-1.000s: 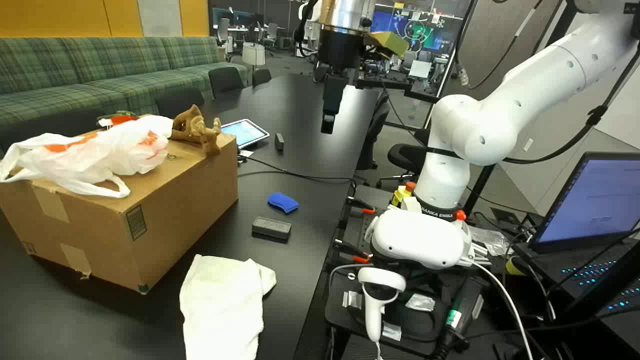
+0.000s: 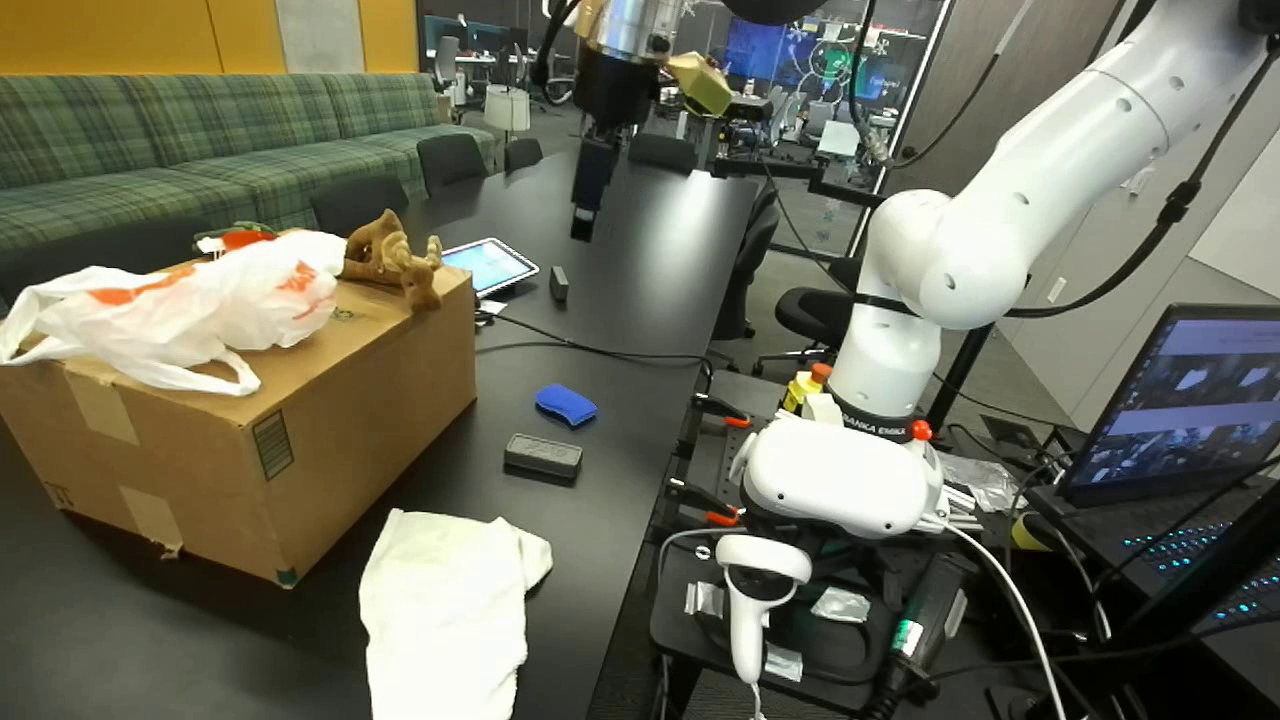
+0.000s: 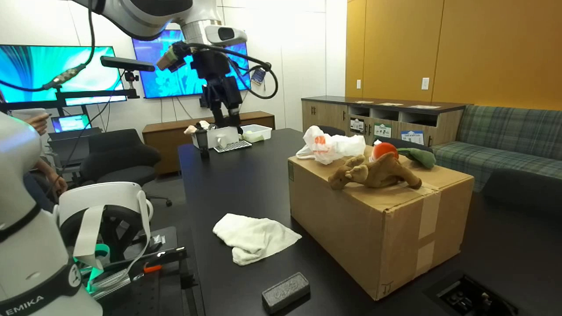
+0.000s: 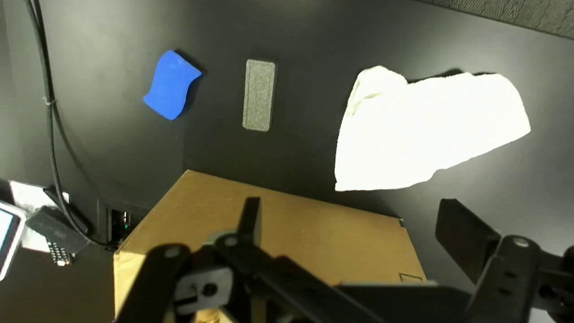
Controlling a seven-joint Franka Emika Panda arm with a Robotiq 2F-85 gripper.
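Note:
High above the black table, my gripper [image 2: 584, 226] points down with nothing between its fingers. Its two fingers [image 4: 250, 220] stand wide apart in the wrist view, over the cardboard box [image 4: 301, 231]. On the table lie a blue sponge [image 4: 171, 85], a grey eraser block [image 4: 258, 95] and a white towel [image 4: 425, 129], all clear of the gripper. The box [image 3: 337, 231] carries a white plastic bag [image 2: 204, 306], a brown plush animal [image 3: 376, 173] and a red item [image 3: 384, 150], partly hidden.
A tablet [image 2: 489, 265] and a small dark block [image 2: 559, 283] lie farther along the table. A black cable [image 2: 576, 346] crosses it. The headset [image 2: 840, 474] and controller [image 2: 756, 588] rest on the cart beside the arm. Bare table surrounds the sponge and eraser.
My gripper has moved left and slightly up in exterior view 1, away from the arm's base. The table objects and the box have stayed put. The laptop screen now shows pictures.

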